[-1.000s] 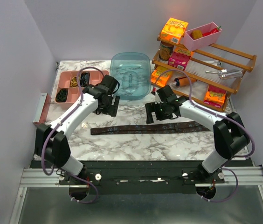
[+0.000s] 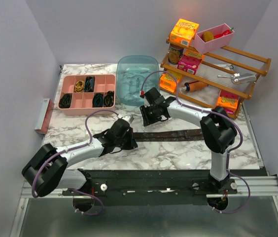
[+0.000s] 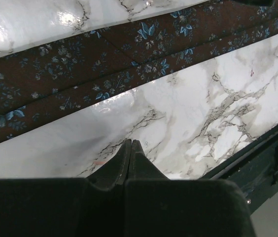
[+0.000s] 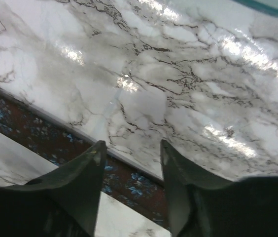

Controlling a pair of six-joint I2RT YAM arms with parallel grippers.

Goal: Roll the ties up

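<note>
A long dark brown tie with blue flowers (image 2: pixel 166 136) lies flat across the marble table, partly hidden by both arms in the top view. Close to its front edge, my left gripper (image 2: pixel 133 144) is shut; in the left wrist view, bare marble shows around its tips (image 3: pixel 130 144), with the patterned tie (image 3: pixel 144 52) lying beyond them. My right gripper (image 2: pixel 145 120) hangs behind the tie, partly open. From the right wrist view, the gap between its fingers is empty, and the tie (image 4: pixel 129 185) passes below.
A pink divided box (image 2: pixel 86 107) with several rolled dark bundles and a yellow one stands at the back left. Beside it is a clear teal bin (image 2: pixel 137 101). A wooden rack (image 2: pixel 213 74) with boxes fills the back right. Marble is free in front of the tie.
My left gripper has come forward and right, from behind the tie to its front edge, and has shut. The right gripper has shifted left and slightly back, its fingers now closer together.
</note>
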